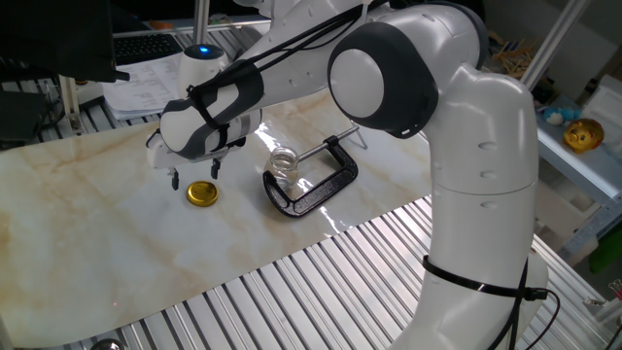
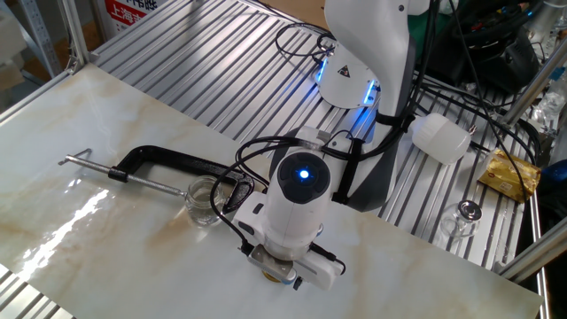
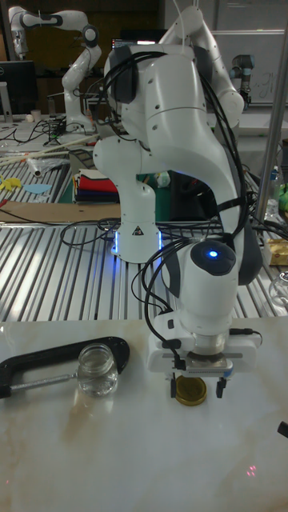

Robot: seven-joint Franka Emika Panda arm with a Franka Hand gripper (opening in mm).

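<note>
A round gold lid (image 1: 202, 193) lies flat on the marbled tabletop. My gripper (image 1: 195, 178) hovers just above it with its two fingers spread wide and nothing between them. From the front, the lid (image 3: 191, 391) appears between the two dark fingers (image 3: 222, 388), with one fingertip to either side. In exterior view 2 the arm's wrist hides most of the lid. An open glass jar (image 3: 98, 370) stands upright beside a black C-clamp (image 1: 313, 195), whose screw rod reaches to the jar. Jar and clamp are well to the side of my gripper.
Slatted metal decking (image 2: 204, 66) borders the marbled board on the robot's base side. A small glass jar (image 2: 462, 218) and a gold packet (image 2: 509, 175) stand on that decking. The marbled surface is clear around the lid, away from the clamp.
</note>
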